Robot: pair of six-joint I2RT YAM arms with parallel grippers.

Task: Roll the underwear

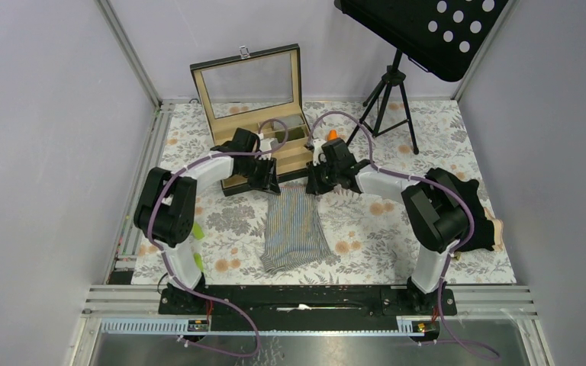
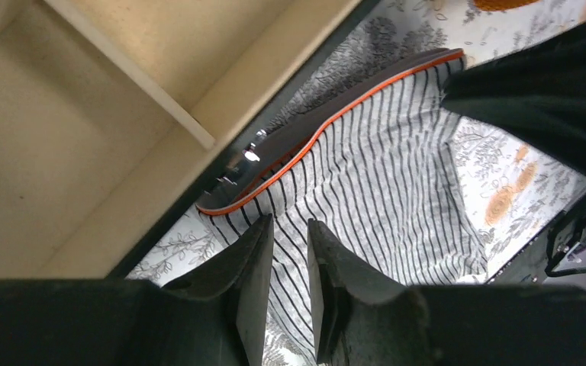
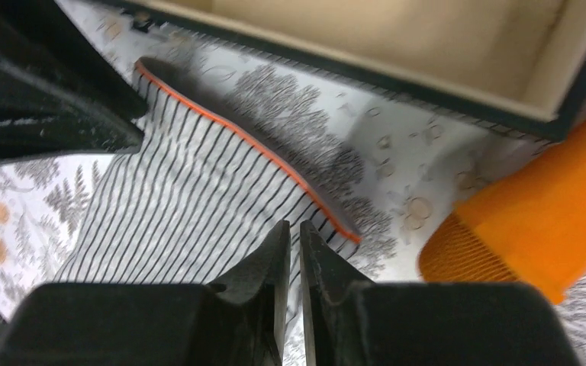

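Observation:
The striped underwear (image 1: pixel 294 229) lies flat below the wooden case, its orange-edged waistband (image 2: pixel 313 145) uppermost in the top view. My left gripper (image 1: pixel 273 187) is over the waistband's left end; in the left wrist view its fingertips (image 2: pixel 263 229) stand a small way apart on either side of striped cloth. My right gripper (image 1: pixel 313 187) is at the waistband's right end, its fingers nearly together on the cloth in the right wrist view; how much cloth is between them is hidden.
The compartmented case (image 1: pixel 282 162) with raised lid stands directly behind the cloth. An orange object (image 3: pixel 542 206) lies to its right. A black tripod stand (image 1: pixel 393 80) is at back right, black cloth (image 1: pixel 473 229) at the right edge. The front left and centre right are fairly clear.

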